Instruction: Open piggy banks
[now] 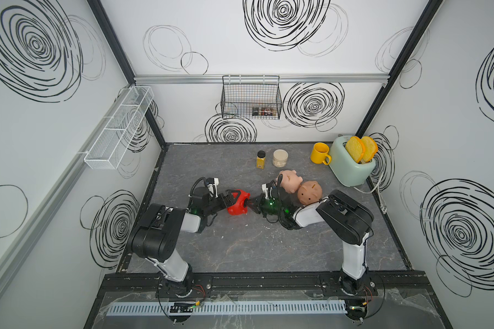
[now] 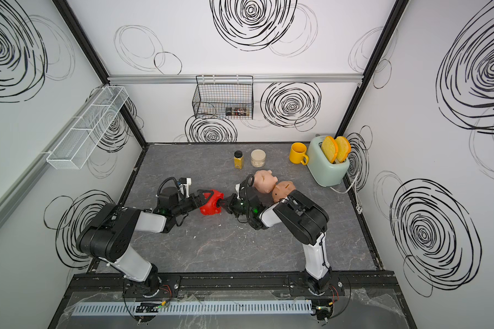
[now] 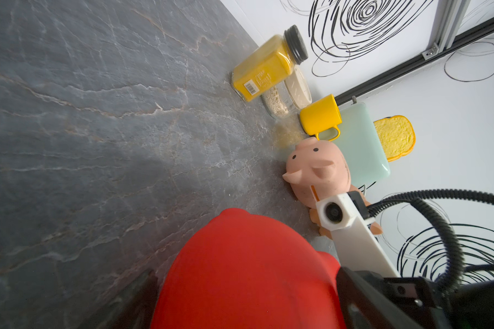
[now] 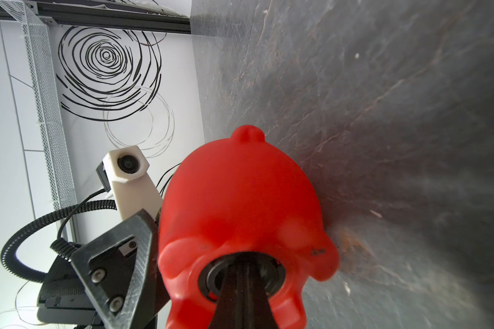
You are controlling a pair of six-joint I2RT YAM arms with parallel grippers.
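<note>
The red piggy bank [image 1: 238, 204] is between my two grippers at the middle of the table, its belly turned to the right. My left gripper stands open wide around its body, one finger on each side; whether the pads touch it I cannot tell. In the right wrist view a round black plug [image 4: 277, 274] sits in the red belly [image 4: 238, 186]. My right gripper is shut, its tips at the middle of that plug; nothing shows between them. Two pink piggy banks, one lighter [image 1: 289, 181] and one darker [image 1: 309, 192], stand beside the right arm.
Toward the back are a yellow spice jar [image 1: 260, 160], a pale lidded jar [image 1: 280, 158] and a yellow mug [image 1: 319, 153]. A mint toaster [image 1: 350, 164] with toast occupies the back right. The front and the left back of the table are clear.
</note>
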